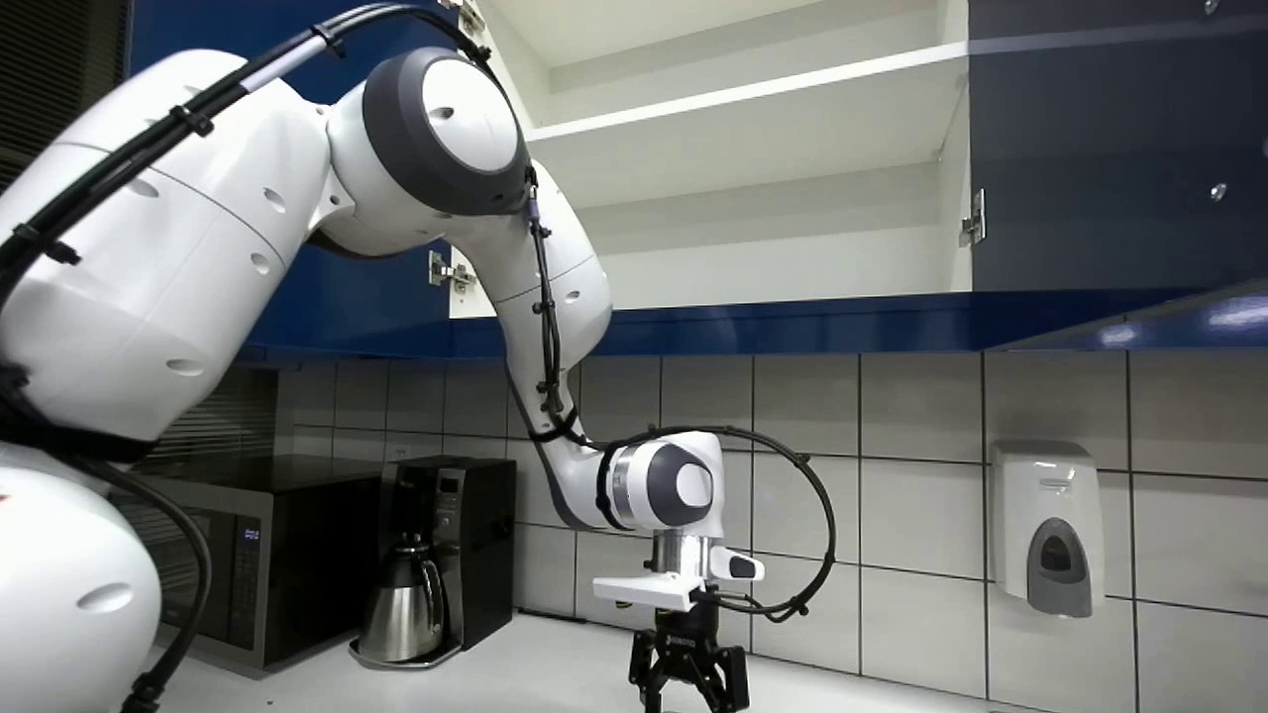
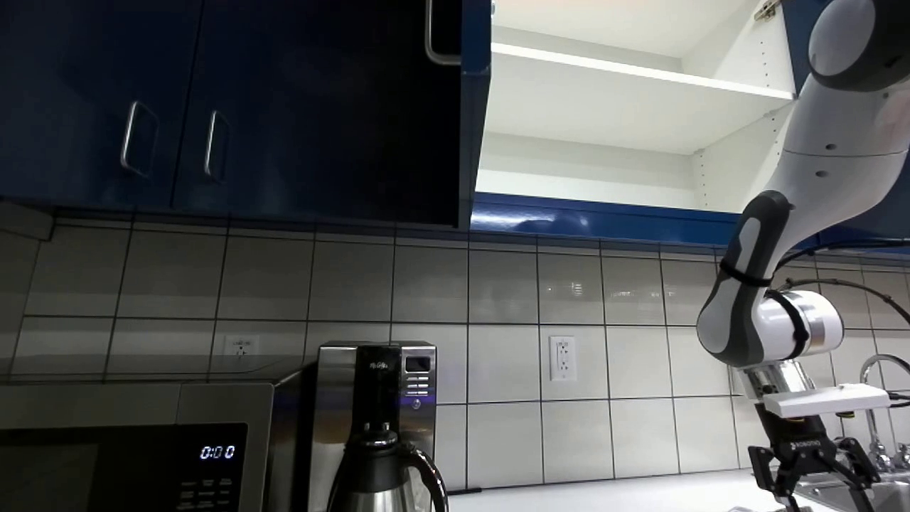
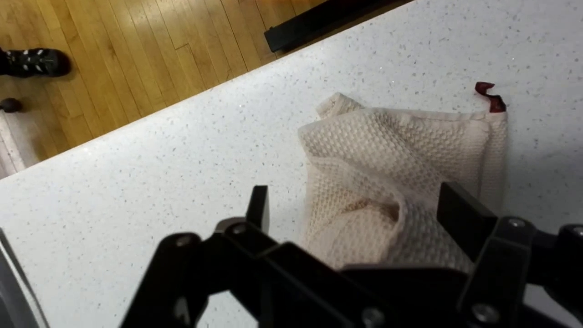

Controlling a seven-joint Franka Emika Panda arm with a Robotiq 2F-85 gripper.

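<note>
A cream waffle-weave cloth [image 3: 355, 180], bunched and folded with a dark red loop [image 3: 492, 98] at one corner, lies on the speckled white counter in the wrist view. Over it, my gripper is open, its two fingers wide apart. The right finger [image 3: 464, 218] overlaps the cloth in that view, while the left finger [image 3: 259, 207] shows against bare counter. Part of the cloth is hidden behind the gripper body. From outside, the gripper [image 1: 689, 701] points down low over the counter, and its fingertips reach the bottom of the picture.
A coffee maker [image 1: 481, 547] with a steel carafe [image 1: 404, 606] and a microwave [image 1: 297, 547] stand at the left. Overhead, an open cabinet [image 1: 761, 238] has empty shelves. A sink [image 2: 887, 491] lies at the far right. Bare counter [image 3: 180, 158] borders the cloth.
</note>
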